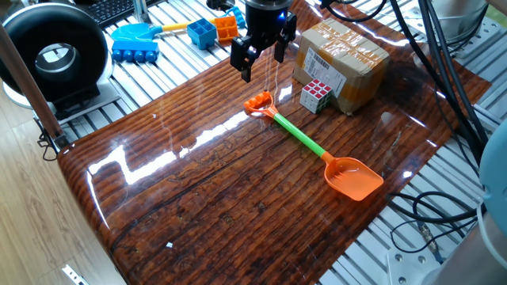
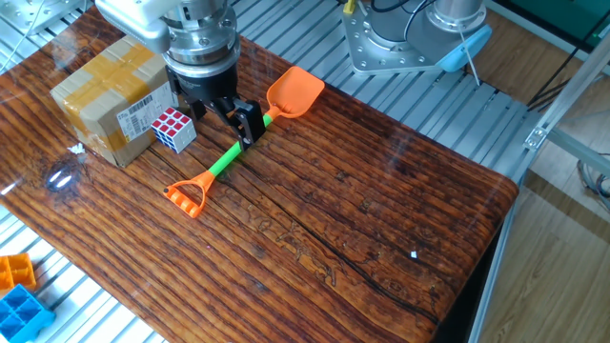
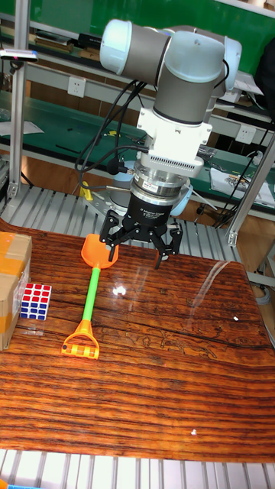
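Note:
A toy shovel with an orange scoop, a green shaft and an orange handle lies flat on the glossy brown wooden table. Close to the handle sits a Rubik's cube, its top red and white. The cube stands right beside a taped cardboard box. My gripper hangs above the table, pointing down, its black fingers spread apart. Nothing shows between them, so it is open and clear of the shovel, as exterior view 3 also suggests.
Off the table's edge, on the slatted metal surface, lie a blue toy shovel, blue blocks and an orange block. Black cables hang at the right. Much of the tabletop is bare apart from a small white scrap.

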